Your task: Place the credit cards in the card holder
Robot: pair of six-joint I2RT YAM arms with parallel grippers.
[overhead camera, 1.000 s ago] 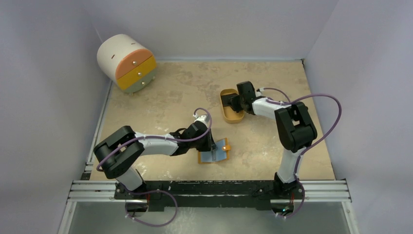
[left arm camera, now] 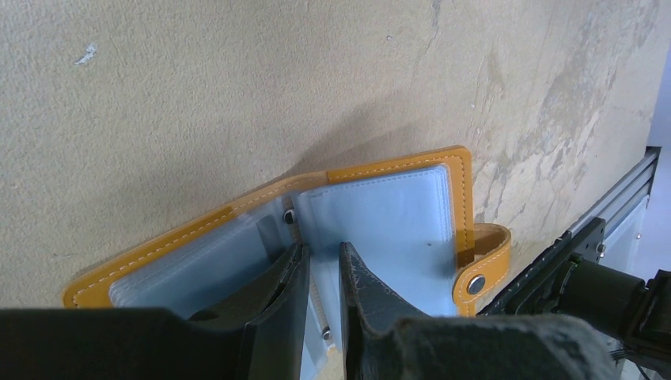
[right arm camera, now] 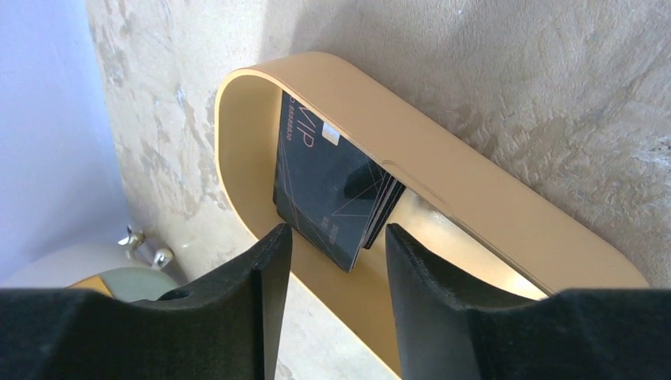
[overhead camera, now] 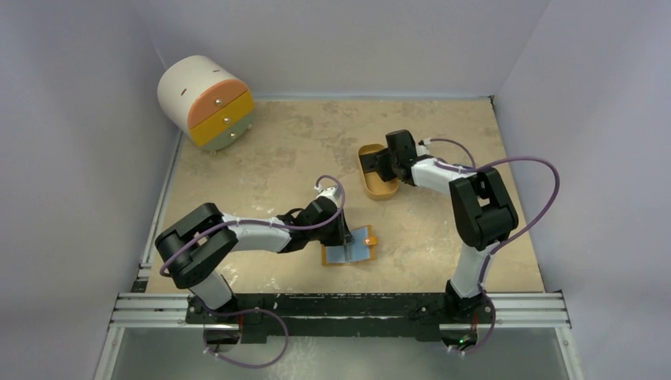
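Observation:
The card holder lies spread on the table, tan-edged with pale blue pockets and a snap strap. My left gripper is over its spine, fingers parted narrowly; whether they touch the holder is unclear. Black credit cards, a small stack with one on top, rest at one end of the tan oval tray. Above them, my right gripper stands open, its fingertips near the stack's edge and nothing gripped between them. In the top view, the right gripper partly covers the tray.
At the back left stands a white rounded cabinet with coloured drawers. The tray's raised wall surrounds the cards. Bare table lies between cabinet and tray, and also right of the holder.
My right arm has shifted very slightly to the right, and the tray sits a touch further right. The left arm looks almost still over the holder.

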